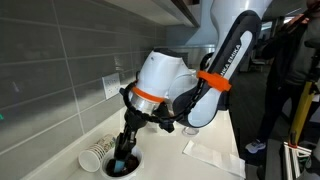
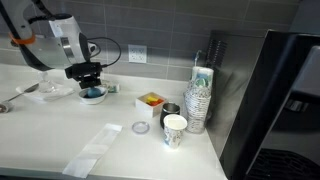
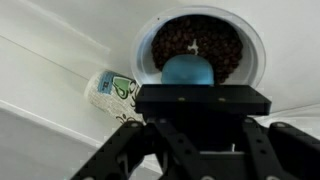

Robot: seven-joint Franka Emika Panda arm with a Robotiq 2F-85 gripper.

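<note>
A white bowl [image 3: 255, 55] holding dark brown beans [image 3: 205, 38] fills the upper part of the wrist view. My gripper is over the bowl's near side, its black fingers shut on a rounded blue object [image 3: 188, 69]. The blue object is among or just above the beans; its lower part and whether it touches them cannot be made out. In exterior view 1 the gripper [image 1: 122, 150] points down into the bowl [image 1: 137, 163]. From across the counter, the blue object [image 2: 94, 91] shows at the rim of the bowl [image 2: 93, 100].
A patterned cup [image 3: 113, 92] lies on its side close beside the bowl. A white sheet [image 2: 92, 150] lies on the counter. Further along stand a box with colourful items [image 2: 151, 102], a dark metal canister [image 2: 170, 112] and a white cup [image 2: 174, 130]. The wall [image 1: 60, 90] rises behind.
</note>
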